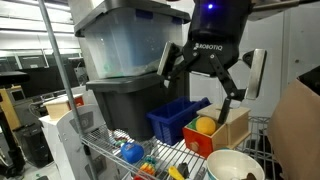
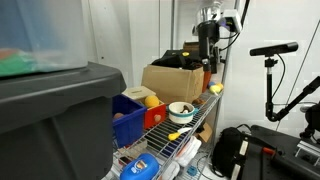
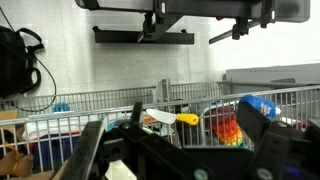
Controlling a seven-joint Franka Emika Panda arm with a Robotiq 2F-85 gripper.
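My gripper hangs open above the wire rack, its fingers wide apart and nothing visible between them. Exterior view 1 has a white bowl below it to the right, and an orange ball in a red-sided wooden box behind. On the rack lies a blue object, with a multicoloured toy beside it. A yellow-handled utensil with a pale blade shows in the wrist view, near the rack's wire edge. In exterior view 2 the gripper is high at the rack's far end.
A blue bin stands behind the rack items, next to stacked dark and clear storage boxes. A cardboard box rises close to the arm. Open floor lies outside the rack's wire edge.
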